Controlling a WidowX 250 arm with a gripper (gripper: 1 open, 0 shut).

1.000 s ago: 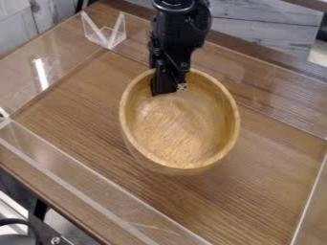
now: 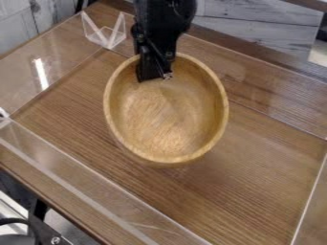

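A wooden oval bowl (image 2: 166,113) is raised in the middle of the view, tilted so that its inside faces the camera. My black gripper (image 2: 156,63) is at the bowl's upper left rim. Its fingers overlap the rim, and I cannot tell from this view how far apart they are or whether they are closed on it.
The wooden table (image 2: 243,191) is clear on the right and at the front. A clear angular plastic object (image 2: 105,31) stands at the back left. Clear strips run along the left and front edges, and a pale wood wall (image 2: 262,29) is behind.
The gripper and the bowl have moved up and to the left in the view over the last second.
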